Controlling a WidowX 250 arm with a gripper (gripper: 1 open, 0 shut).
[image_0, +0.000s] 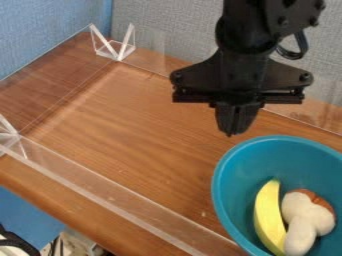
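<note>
My black gripper (235, 118) hangs over the wooden table, above and behind a teal bowl (230, 182), its fingers pointing down and shut, with nothing visible between them. In the bowl lie a yellow banana (267, 215) and, to its right, a white toy with a brown patch (305, 222), possibly a mushroom.
The wooden table (120, 130) is clear left of the bowl. Clear plastic barriers run along its edges, with white corner brackets (114, 50) at the back left and near left. Blue and grey walls stand behind.
</note>
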